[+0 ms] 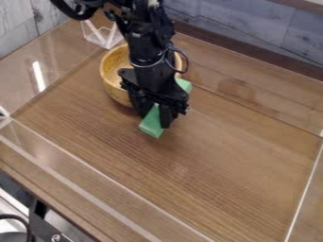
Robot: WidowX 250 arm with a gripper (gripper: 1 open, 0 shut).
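Note:
My black gripper (154, 102) reaches down from the top middle and is shut on a green object (153, 124), which hangs low over or rests on the wooden table, just right and in front of a yellow bowl (115, 67). The other end of the green object (182, 87) shows behind the gripper, at the bowl's right; the arm hides part of the bowl and its contents.
A clear plastic container (104, 30) stands at the back left. The table (228, 170) is bare at the front and right. A cable (15, 227) lies beyond the lower left edge.

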